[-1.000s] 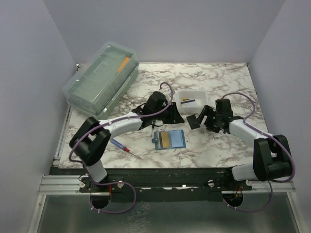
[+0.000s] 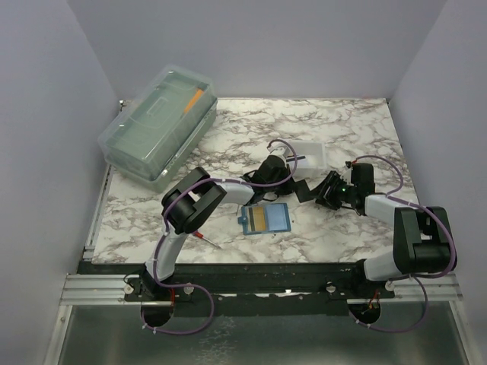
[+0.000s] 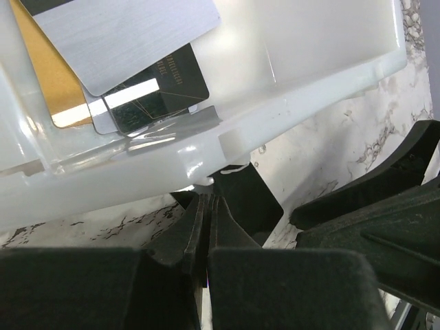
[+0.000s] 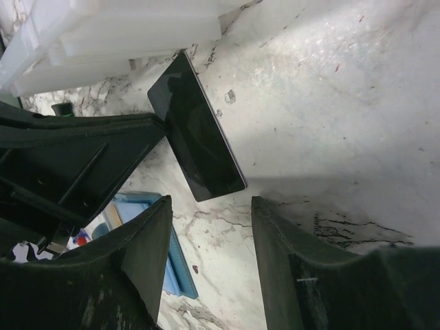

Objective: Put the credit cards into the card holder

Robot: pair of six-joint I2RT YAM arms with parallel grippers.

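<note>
A black card [image 4: 199, 130] lies flat on the marble table, in front of the white box. My left gripper is shut, with no card visible between its fingers; its tip is at the card's left long edge in the right wrist view. My right gripper stands part open at the card's near end, its two fingertips apart and not closed on it. The blue card holder [image 2: 265, 218], lying open with a gold card showing, is on the table at the front left of the card.
The white box [image 3: 302, 103] behind the card holds several cards, among them a silver card [image 3: 130, 34] and a gold card [image 3: 51, 75]. A large green lidded case [image 2: 156, 125] stands at the back left. A screwdriver [image 2: 204, 239] lies at front left, partly behind my left arm.
My left gripper has moved right, up to the black card's edge. The fingers of my right gripper have come closer together near the card. The card and holder look unmoved.
</note>
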